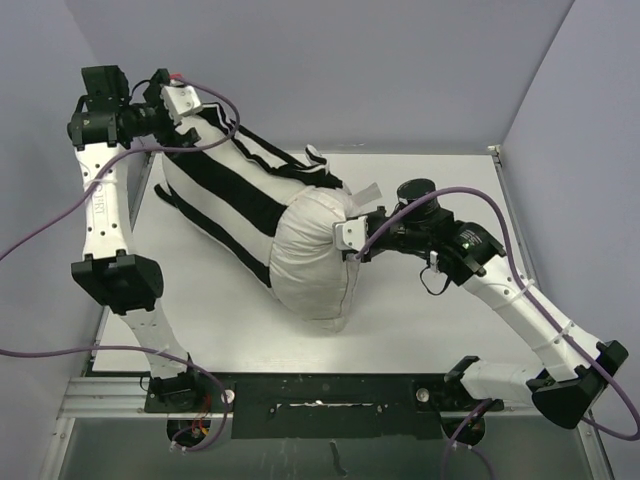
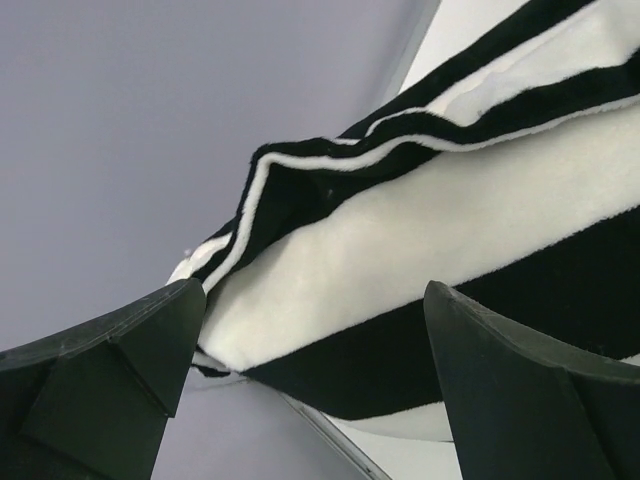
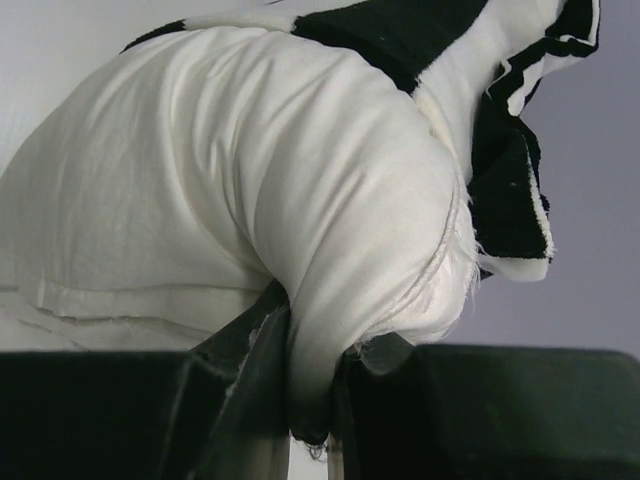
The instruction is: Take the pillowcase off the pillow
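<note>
The pillow [image 1: 310,260], a bulging white body, is partly out of the black-and-white striped pillowcase [image 1: 225,190], which stretches to the back left. My right gripper [image 1: 355,238] is shut on the pillow's white fabric, bunched between its fingers in the right wrist view [image 3: 313,400]. My left gripper [image 1: 175,105] is open at the pillowcase's far left end; in the left wrist view the folded striped edge [image 2: 300,190] lies beyond and between its spread fingers.
The white table [image 1: 450,330] is clear at the front and right. Grey walls [image 1: 330,60] enclose it at the back and both sides.
</note>
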